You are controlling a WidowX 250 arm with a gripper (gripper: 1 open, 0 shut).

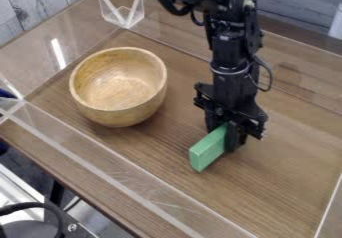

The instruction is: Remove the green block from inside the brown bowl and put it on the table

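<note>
The green block point(209, 149) is a long piece, tilted, in front of my gripper point(225, 132) to the right of the bowl. My fingers point(242, 125) are shut on its upper end, which they partly hide. Its lower end sits low over the wooden table point(147, 172); whether it touches the surface I cannot tell. On the left stands the round brown bowl point(119, 86), empty inside.
Bare table lies in front of the block and to its right. A clear angular piece point(120, 7) stands at the back left. Dark cables point(30, 217) and a black device occupy the lower left corner, off the table.
</note>
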